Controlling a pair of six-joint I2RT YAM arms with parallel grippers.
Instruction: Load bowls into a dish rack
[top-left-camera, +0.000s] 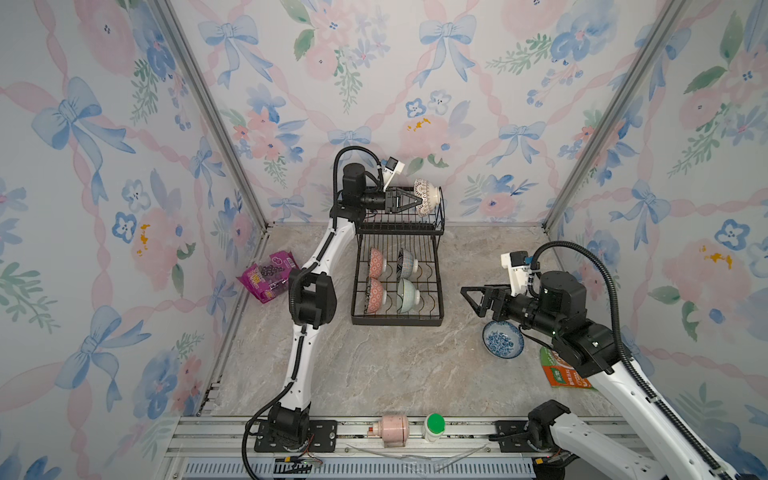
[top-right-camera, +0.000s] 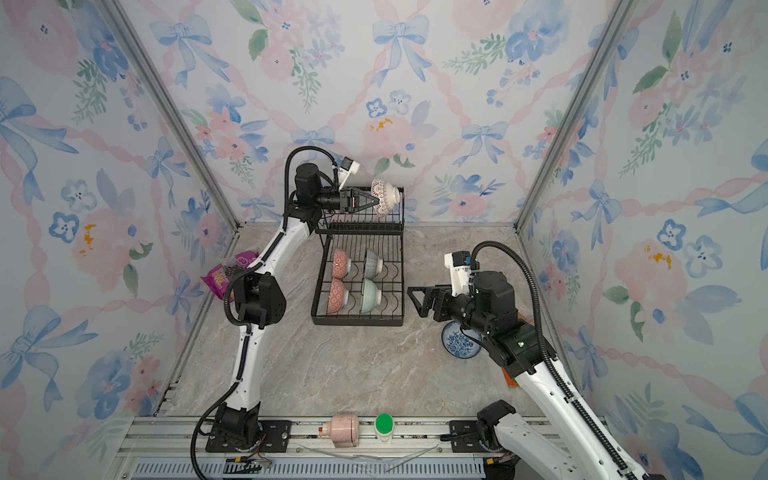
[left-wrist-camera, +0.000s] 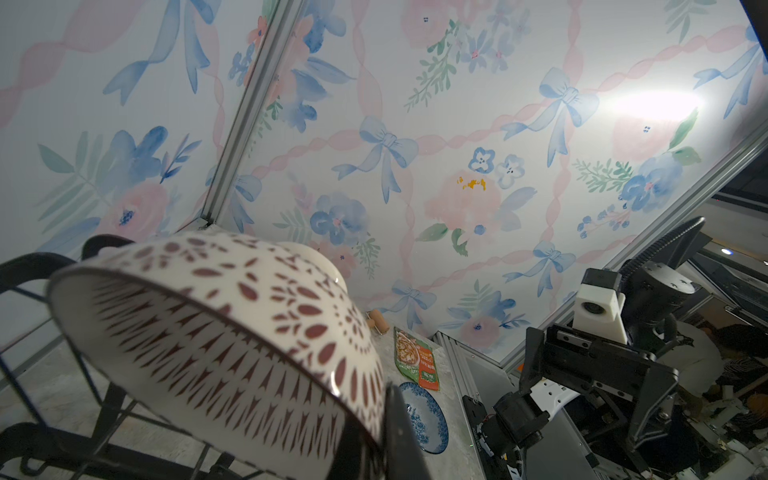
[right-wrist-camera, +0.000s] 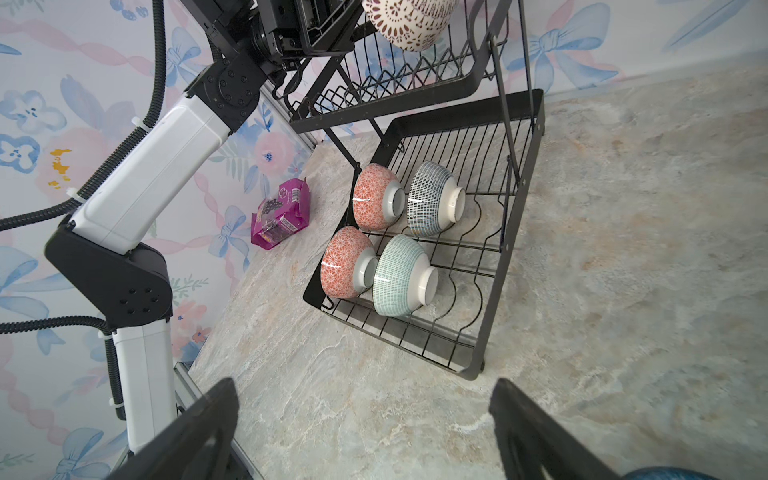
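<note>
My left gripper (top-left-camera: 419, 201) is shut on the rim of a white bowl with a dark red pattern (top-left-camera: 429, 198), tipped on its side over the rack's upper tier. In the left wrist view that patterned bowl (left-wrist-camera: 264, 320) fills the lower left, its mouth toward the camera. Whether it touches the tier cannot be told. Two red-patterned bowls (right-wrist-camera: 342, 264), a dark-patterned bowl (right-wrist-camera: 429, 196) and a pale green bowl (right-wrist-camera: 397, 276) stand on edge in the lower tier of the black dish rack (top-left-camera: 397, 321). Right of the rack, my right gripper (top-left-camera: 472, 302) hangs open and empty.
A blue-and-white dish (top-left-camera: 503, 339) lies on the table below my right gripper. A purple packet (top-left-camera: 268, 276) sits left of the rack, an orange-green packet (top-left-camera: 566, 372) at the right. Bare table lies in front of the rack.
</note>
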